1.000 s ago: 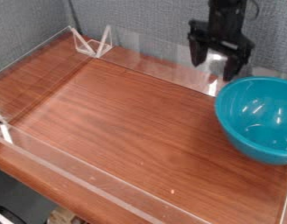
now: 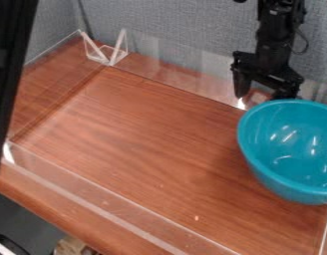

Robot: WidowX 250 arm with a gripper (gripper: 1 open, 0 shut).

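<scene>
A large turquoise bowl [image 2: 286, 159] stands on the right side of the wooden tray floor. My black gripper [image 2: 253, 90] hangs at the back right, just above and behind the bowl's rim. Whether its fingers are open or shut is hard to make out at this size and angle.
Clear low walls [image 2: 93, 204] edge the wooden surface, with a white corner bracket [image 2: 107, 52] at the back left. The centre and left of the surface are empty. A grey padded wall [image 2: 166, 25] rises behind.
My gripper has come down and slightly right toward the back edge behind the bowl. The bowl appears slightly shifted downward in the view.
</scene>
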